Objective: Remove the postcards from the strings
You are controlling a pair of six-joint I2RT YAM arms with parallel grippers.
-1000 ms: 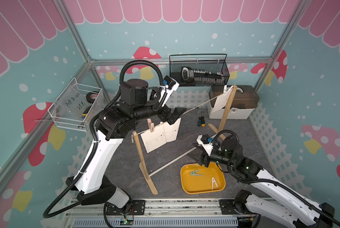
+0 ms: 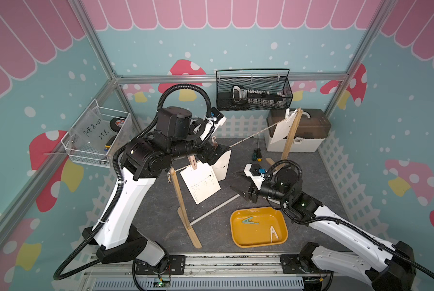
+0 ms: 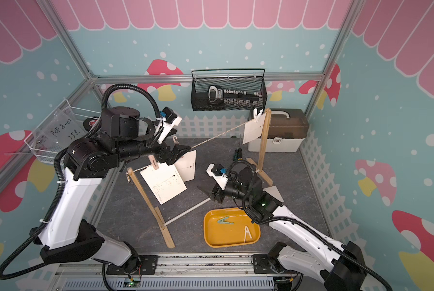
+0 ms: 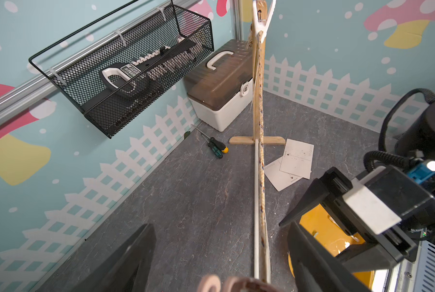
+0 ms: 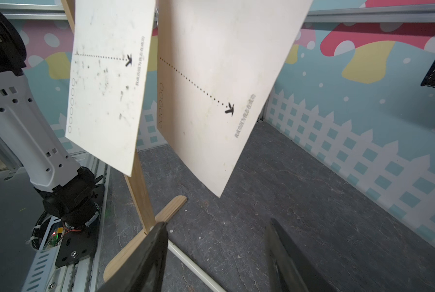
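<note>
A string (image 4: 260, 112) runs between wooden posts (image 2: 178, 198). Postcards (image 2: 200, 181) hang near its left end beside a pink clip (image 2: 192, 162); another postcard (image 3: 254, 128) hangs by a white clip at the right end. My left gripper (image 2: 214, 154) is over the string at the pink clips, fingers apart, pink plastic between or just below them in the left wrist view. My right gripper stands open below and right of the hanging cards, with nothing between its fingers.
An orange tray (image 2: 236, 232) holds two clips at the front. Two loose cards (image 4: 296, 155) lie by the right post. Screwdrivers (image 4: 217, 146), a toolbox (image 2: 297, 143) and a wire basket (image 2: 253, 104) are at the back.
My left gripper has shifted slightly about the string. My right gripper has moved up and left, away from the tray. The front hanging postcard has swung into a tilted position.
</note>
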